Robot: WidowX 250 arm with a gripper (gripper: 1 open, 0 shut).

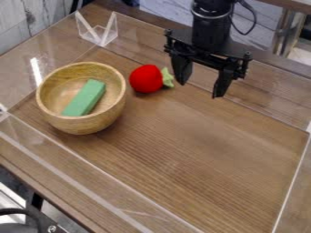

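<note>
My gripper [201,73] hangs over the back middle of the wooden table, its two black fingers spread apart with nothing visible between them. Just left of it lies a red round object with a green top [148,78], like a toy strawberry or tomato. At the left, a wooden bowl [112,109] holds a green block [84,98].
A clear plastic object [97,27] lies at the back left. The front and right of the table [195,173] are bare. A dark cable or part shows at the lower left corner.
</note>
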